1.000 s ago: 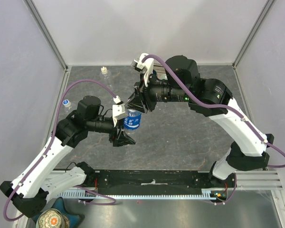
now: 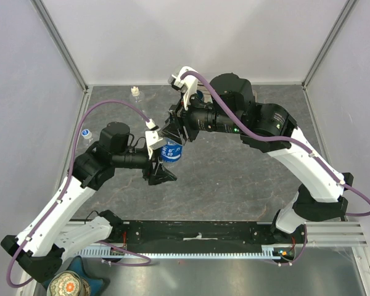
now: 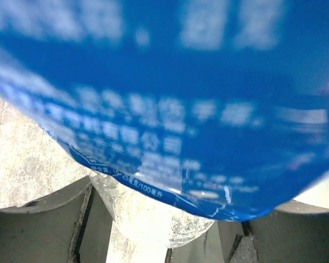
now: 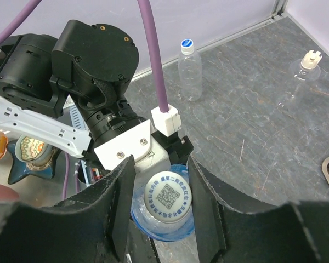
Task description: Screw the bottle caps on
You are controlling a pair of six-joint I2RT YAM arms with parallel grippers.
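A clear bottle with a blue label (image 2: 171, 151) is held upright above the table, my left gripper (image 2: 158, 174) shut on its lower part. The label fills most of the left wrist view, with the clear base (image 3: 153, 216) between the fingers. From above, the right wrist view shows a white cap (image 4: 168, 197) on the bottle's top. My right gripper is part open, one finger to each side of the cap; some room shows on the left, while the right finger looks close against it. How far down the cap sits is hidden.
A bottle with a blue cap (image 4: 187, 44) stands at the left of the table. Farther back is a bottle with a white pronged top (image 4: 311, 59). The rim of a beige tray (image 4: 328, 171) shows at the right wrist view's edge. The table's front middle is clear.
My right gripper has shifted slightly to the left over the bottle. The bottle and my left gripper have moved only a little.
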